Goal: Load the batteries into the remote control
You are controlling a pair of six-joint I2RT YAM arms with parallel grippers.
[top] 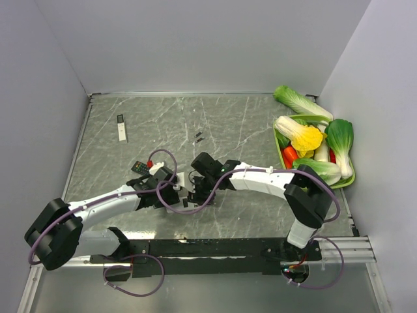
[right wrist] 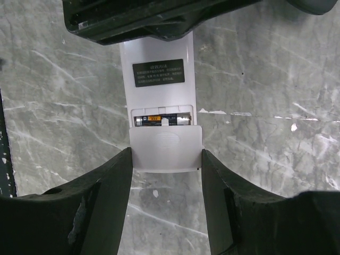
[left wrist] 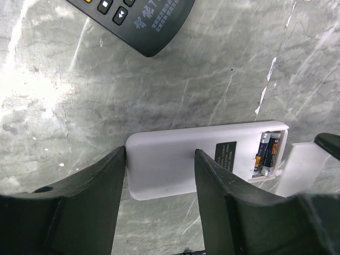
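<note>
The white remote control [left wrist: 159, 178] lies back up, its near end between the fingers of my left gripper, which is shut on it. Two dark batteries [left wrist: 271, 154] lie side by side in the uncovered compartment at its far end. My right gripper is shut on the white battery cover [right wrist: 167, 143]. In the left wrist view, the cover [left wrist: 302, 169] stands tilted just off the compartment end. From the right wrist view it overlaps that end, hiding one battery, while the other battery [right wrist: 154, 121] shows; contact cannot be told.
A black remote [top: 139, 167] lies close to the left gripper. Farther back are a white remote [top: 122, 129] and small dark pieces [top: 199, 137]. A green basket of vegetables [top: 352, 176] stands at the right. The back middle of the table is mostly clear.
</note>
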